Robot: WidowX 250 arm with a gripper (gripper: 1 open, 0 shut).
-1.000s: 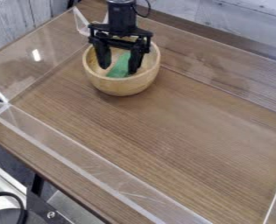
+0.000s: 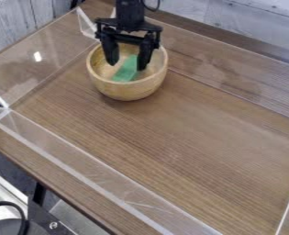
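Note:
A wooden bowl (image 2: 126, 90) stands near the back of the wooden table (image 2: 172, 165), with a green object (image 2: 126, 70) lying inside it. My black gripper (image 2: 127, 50) is over the bowl's back part, its fingers apart on either side above the green object, open with nothing seen held between them.
The table is clear to the right of the bowl and in front of it. Dark cable-like shapes lie at the lower left corner, and the table's edges show at the left and at the back.
My gripper has risen toward the back of the bowl over the last second, uncovering more of the green object, which remains in the bowl.

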